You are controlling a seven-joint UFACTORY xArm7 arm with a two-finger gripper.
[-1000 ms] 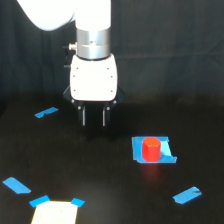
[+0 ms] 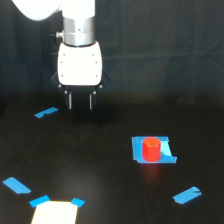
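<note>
My gripper [image 2: 81, 101] hangs in the upper left of the camera view, under the white hand. Its two dark fingers stand apart with nothing visible between them, so it is open. A small red block [image 2: 151, 149] sits right of the middle, on or within a blue patch [image 2: 169, 158] on the dark table. The gripper is well to the left of the red block and farther up in the view, not touching it.
A pale square [image 2: 55, 213] with blue tape at its upper corners lies at the bottom left. Strips of blue tape [image 2: 16, 186] mark the table at left and upper left, with another strip [image 2: 187, 195] at lower right. The table's middle is clear.
The gripper has moved left and up in the view, its fingers still apart. The red block and the tape marks have stayed in place.
</note>
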